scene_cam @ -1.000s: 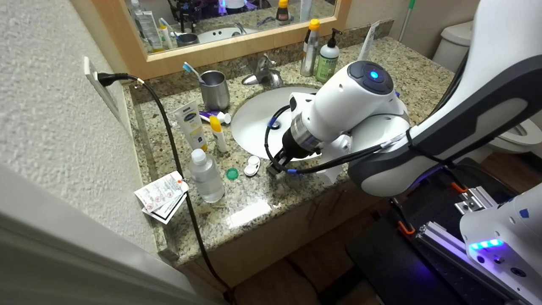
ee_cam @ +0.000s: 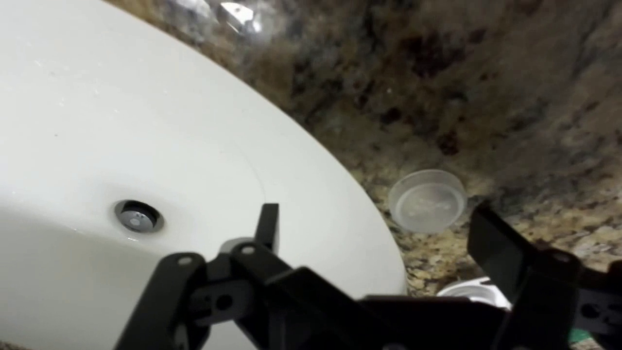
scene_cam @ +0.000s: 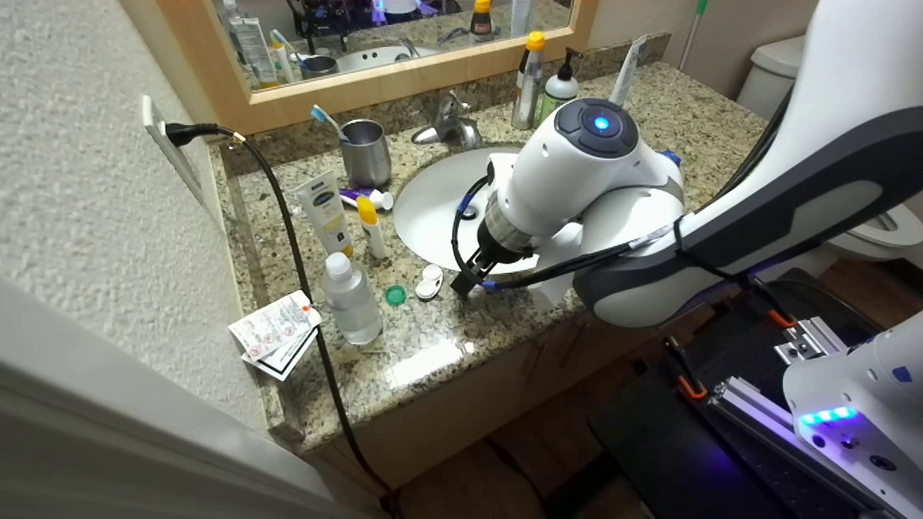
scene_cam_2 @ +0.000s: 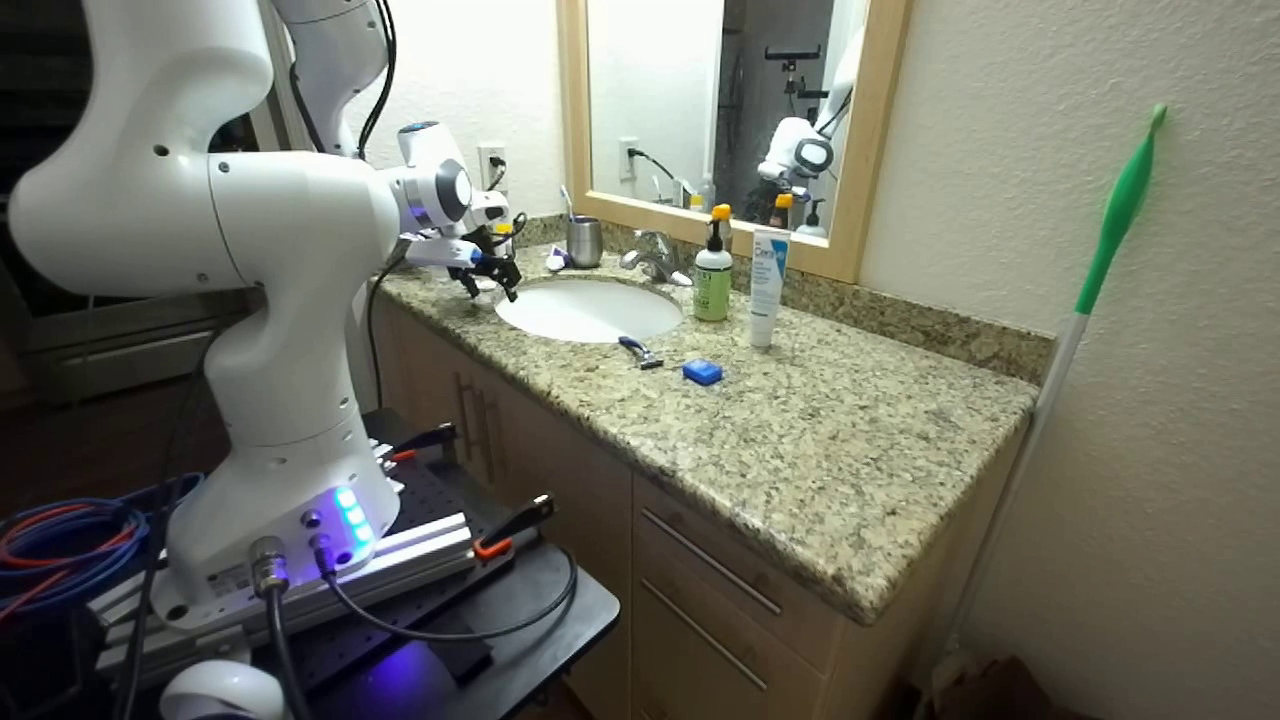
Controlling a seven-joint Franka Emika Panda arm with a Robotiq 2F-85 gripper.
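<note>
My gripper is open above the sink's rim, its fingers spread wide with nothing held between them. One finger (ee_cam: 268, 226) is over the white basin and the other (ee_cam: 496, 251) over the granite. A small clear round cap (ee_cam: 427, 201) lies on the counter beside the rim, within the width of the fingers and nearer the counter-side finger. In exterior view 1 the arm hides that cap. Just past the gripper is a white contact lens case (scene_cam: 428, 282), with a green round cap (scene_cam: 395, 295) further left.
A clear bottle (scene_cam: 352, 303), a white tube (scene_cam: 324, 212) and a yellow-capped stick (scene_cam: 371, 228) stand left of the sink (scene_cam_2: 564, 312). Behind them is a steel cup (scene_cam: 365, 156). A black cable (scene_cam: 294, 242) runs down the left side. Counter right of the blue box (scene_cam_2: 702, 372) is bare.
The arm's wrist has shifted left in exterior view 1 and turned a little more upright. Its fingertips have moved only slightly, and the counter items stay put.
</note>
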